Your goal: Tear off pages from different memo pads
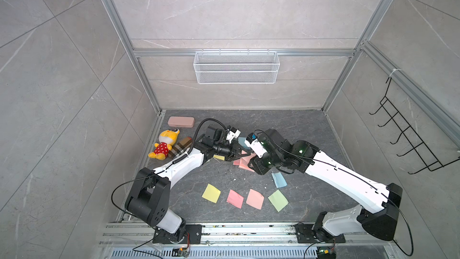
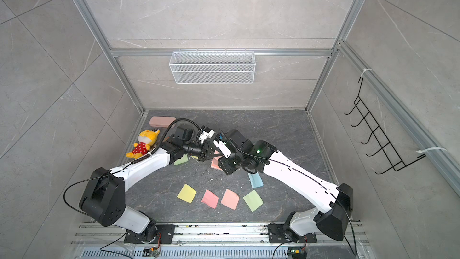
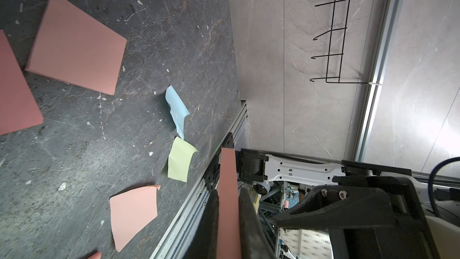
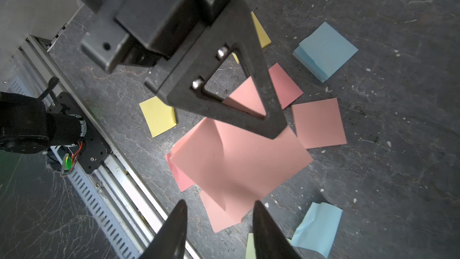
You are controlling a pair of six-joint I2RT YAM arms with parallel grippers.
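Observation:
My left gripper is shut on a pink pad, seen edge-on in the left wrist view; in the right wrist view it holds the pad with a large lifted pink sheet spread below its fingers. My right gripper is open above and beside that sheet, nothing seen between its fingers. Other pink pads and a blue pad lie on the floor beneath. Loose yellow, red-pink, pink, green and blue pages lie along the front and right.
A plush toy and pink case lie at the back left. A wire basket hangs on the back wall, a black hook rack on the right wall. Floor at back right is clear.

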